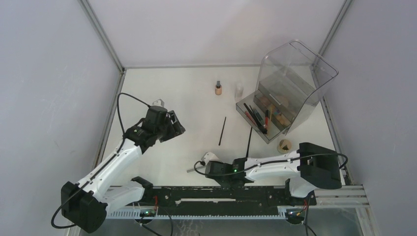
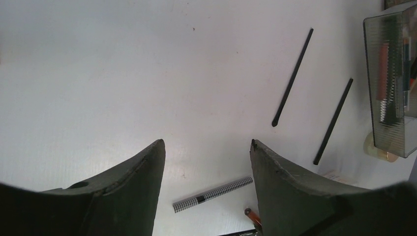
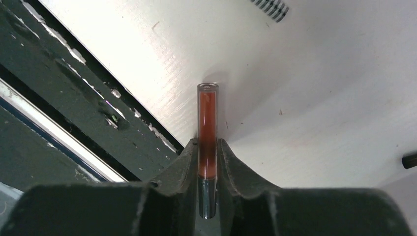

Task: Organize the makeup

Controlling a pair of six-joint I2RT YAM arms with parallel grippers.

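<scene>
Near the front edge my right gripper is closed in around a clear tube with orange-red filling [image 3: 207,123]; whether it grips firmly is unclear. My left gripper hangs open and empty over the left side. A striped pencil-like stick [image 2: 211,194] lies near the front edge. Two slim black sticks [image 2: 292,76] [image 2: 333,120] lie on the table left of and in front of the clear organizer [image 1: 273,132], whose front tray holds pens and brushes. A foundation bottle [image 1: 218,89] and a pale clear item [image 1: 239,90] stand at the back.
A small round container [image 1: 284,146] sits in front of the organizer at the right. The table [image 1: 177,88] is clear at the back left. Walls enclose both sides and the back.
</scene>
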